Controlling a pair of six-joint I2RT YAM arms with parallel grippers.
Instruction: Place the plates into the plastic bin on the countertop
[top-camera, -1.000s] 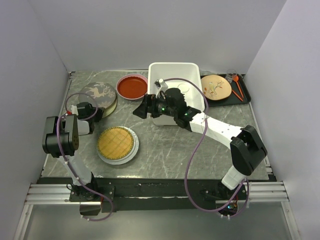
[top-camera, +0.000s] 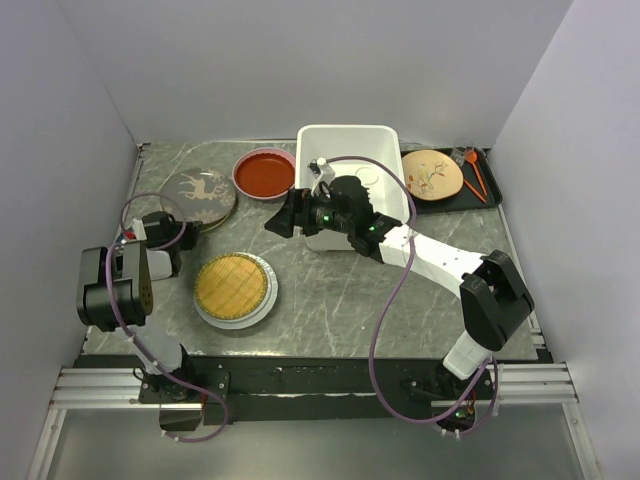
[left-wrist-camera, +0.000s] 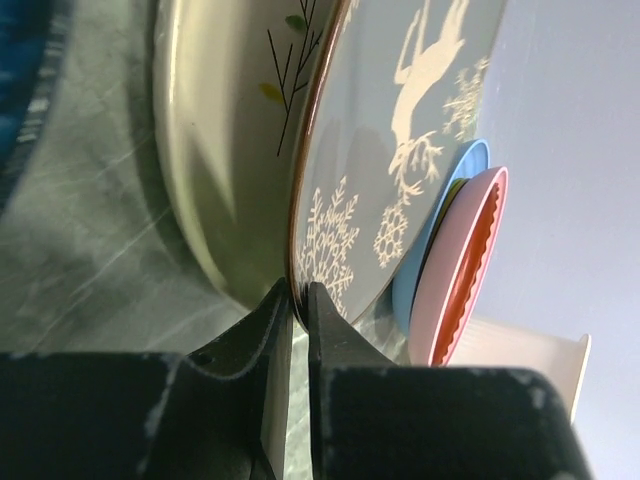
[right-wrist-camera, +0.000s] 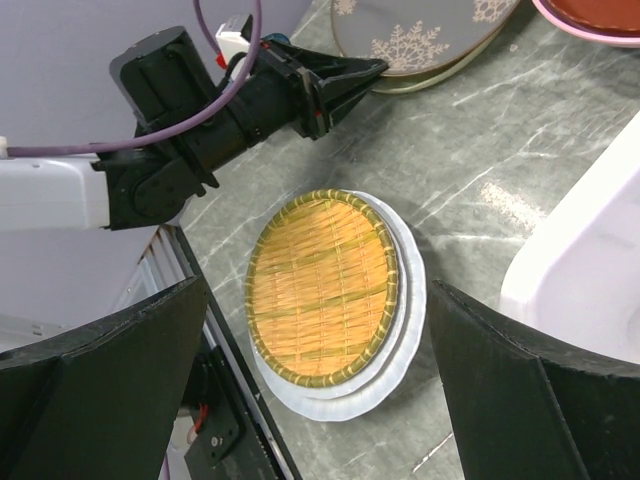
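Note:
My left gripper is shut on the rim of the grey patterned plate (left-wrist-camera: 385, 150) at the counter's back left; a cream plate (left-wrist-camera: 215, 170) lies under it. My right gripper (top-camera: 285, 215) stands open over the left edge of the white plastic bin (top-camera: 350, 140), nothing between its fingers. A woven yellow plate (top-camera: 230, 285) sits on a white plate (right-wrist-camera: 390, 370) at front left. A red plate with pink rim (top-camera: 263, 173) lies behind, left of the bin.
A black tray (top-camera: 450, 200) at back right holds a cream plate (top-camera: 430, 175), orange utensils and a glass. The counter's front middle (top-camera: 340, 310) is clear.
My left arm has shifted slightly left and toward the front, and the grey plate appears slightly shifted with it. The right arm has not moved.

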